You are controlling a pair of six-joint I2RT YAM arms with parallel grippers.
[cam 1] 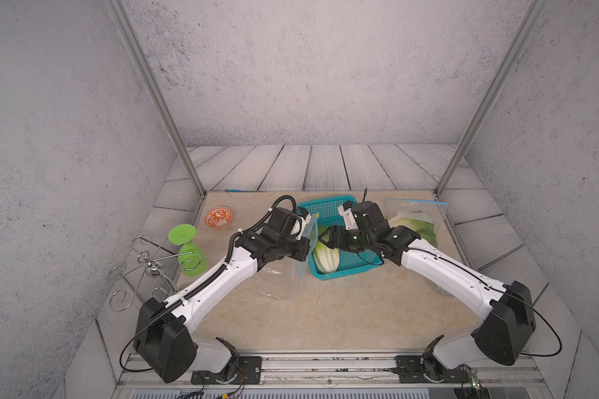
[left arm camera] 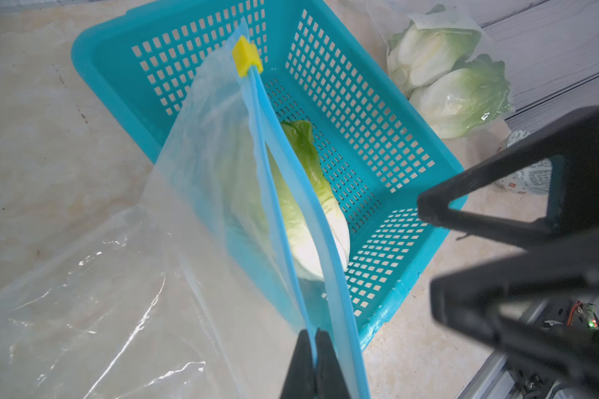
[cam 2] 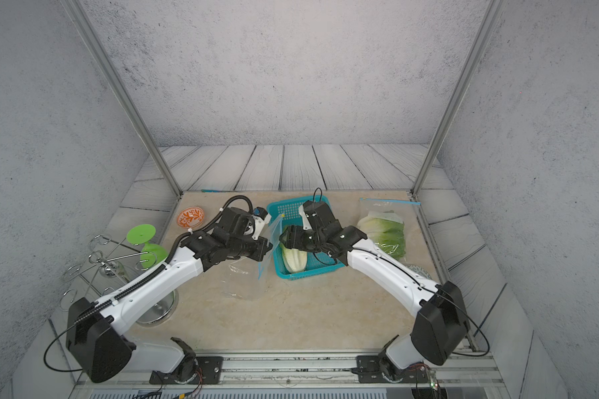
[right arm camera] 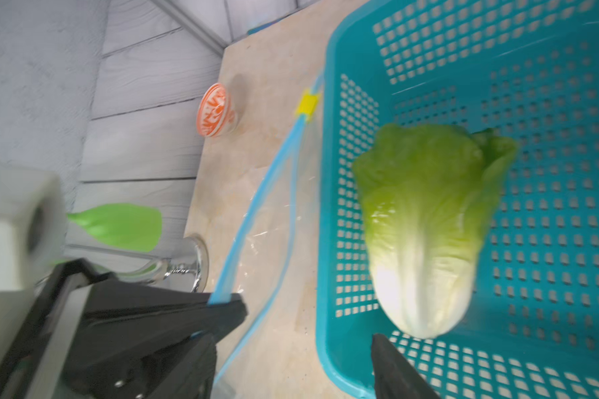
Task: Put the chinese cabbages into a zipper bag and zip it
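A Chinese cabbage lies in the teal basket (left arm camera: 119, 113), partly behind the clear zipper bag (left arm camera: 153, 279) in the left wrist view. My left gripper is shut on the blue zip edge of the bag, which hangs at the basket's left side with its yellow slider (left arm camera: 246, 56) at the far end. My right gripper (cam 1: 336, 236) is above the basket over the cabbage, right beside the left one; its fingers look part open, with nothing seen between them.
A filled bag of cabbage (cam 2: 386, 236) lies at the right of the table. An orange-patterned bowl (cam 1: 218, 216) is at back left, a wire stand (cam 1: 181, 234) with a green goblet hanging on it at left. The front of the table (cam 1: 346, 312) is clear.
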